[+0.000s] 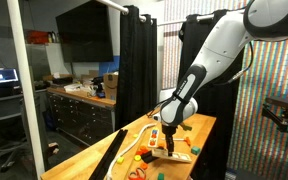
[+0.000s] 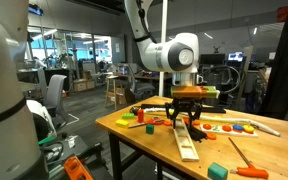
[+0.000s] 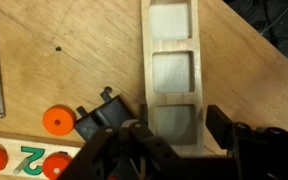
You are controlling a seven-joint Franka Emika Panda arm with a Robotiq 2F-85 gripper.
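Note:
A long pale wooden tray (image 3: 172, 72) with square compartments runs up the middle of the wrist view. My gripper is shut on its near end, with one dark finger on either side. Exterior view 2 shows the tray (image 2: 186, 146) reaching toward the table's near edge from below the gripper (image 2: 186, 117). Whether it rests fully on the table or is slightly raised, I cannot tell. In exterior view 1 the tray (image 1: 174, 155) appears as a light strip by the gripper.
Left of the tray are a black piece (image 3: 102, 112), an orange disc (image 3: 58, 120) and a number board (image 3: 26, 154). A green block (image 2: 218, 172) and a hammer-like tool (image 2: 247, 168) lie to the right in exterior view 2. Bare table (image 2: 144, 144) shows toward the left.

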